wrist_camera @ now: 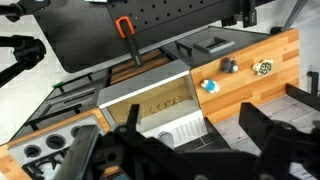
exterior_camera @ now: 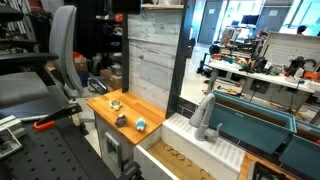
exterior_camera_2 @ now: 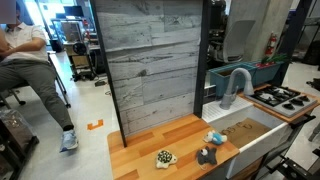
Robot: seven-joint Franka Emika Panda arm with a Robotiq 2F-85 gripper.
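Note:
In the wrist view my gripper stands open, its two dark fingers wide apart and nothing visible between them. Beyond it, three small toys rest on the wooden counter (wrist_camera: 245, 90): a blue-and-white one (wrist_camera: 209, 86), a grey one (wrist_camera: 229, 66) and a pale patterned one (wrist_camera: 263, 67). Exterior view 2 shows the blue-and-white toy (exterior_camera_2: 215, 138) behind the grey toy (exterior_camera_2: 207, 156), with the patterned toy (exterior_camera_2: 165, 158) off to the left. Neither exterior view shows the fingers clearly.
Beside the counter, an open white-walled compartment (exterior_camera: 213, 174) has several small gold rings on its wooden floor. A grey faucet (exterior_camera_2: 234, 86) rises behind it, with a stove (exterior_camera_2: 283, 97) farther right. A plank-patterned panel (exterior_camera_2: 160, 75) backs the counter. A red-handled tool (wrist_camera: 126, 32) lies on the black perforated surface.

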